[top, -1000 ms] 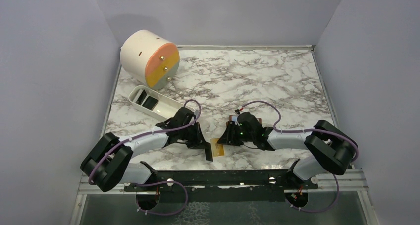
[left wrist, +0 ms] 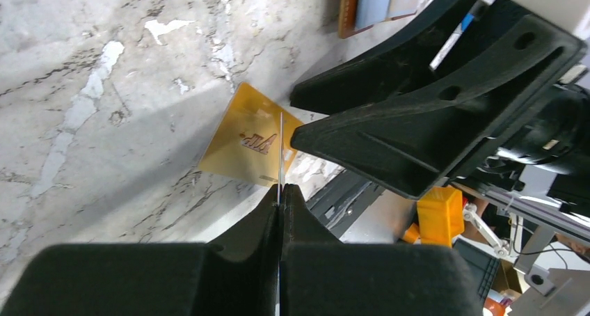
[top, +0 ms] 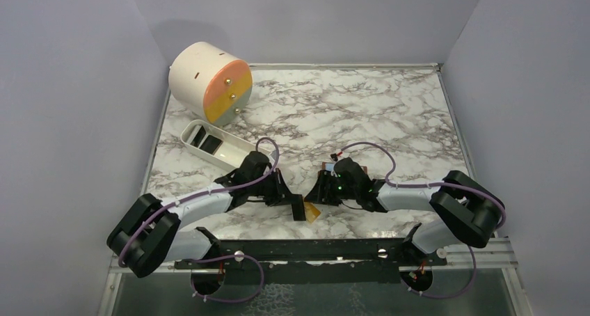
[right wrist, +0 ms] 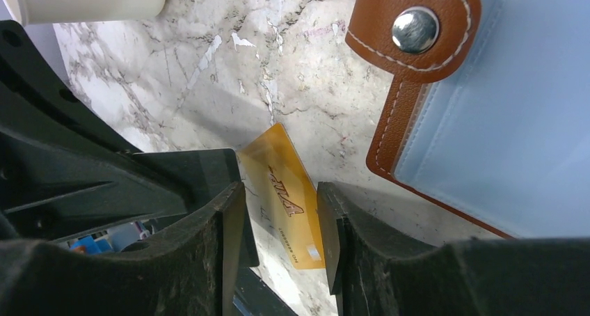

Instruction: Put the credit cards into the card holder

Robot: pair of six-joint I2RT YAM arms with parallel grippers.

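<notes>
My left gripper [top: 287, 198] is shut on a black card [top: 298, 207], which appears edge-on as a thin upright card [left wrist: 282, 145] in the left wrist view. Close by, my right gripper has its fingers apart. A gold card [right wrist: 292, 208] shows beyond and between those fingers, its right edge close to one fingertip [right wrist: 328, 198]; whether they touch I cannot tell. The left wrist view has the gold card [left wrist: 243, 138] tilted, its corner by the right fingertips. The brown leather card holder [right wrist: 393, 124] with clear sleeves lies beside the right gripper, largely hidden from above.
A white tray [top: 186, 140] with dark cards in it sits left of centre, behind the left arm. Beyond it lies a cream cabinet [top: 197, 72] with a coloured front. The marble table [top: 362, 107] is clear at the back and right.
My left gripper and its black card have shifted slightly right and up in the top view. The gold card has turned and moved right. The right arm looks almost still.
</notes>
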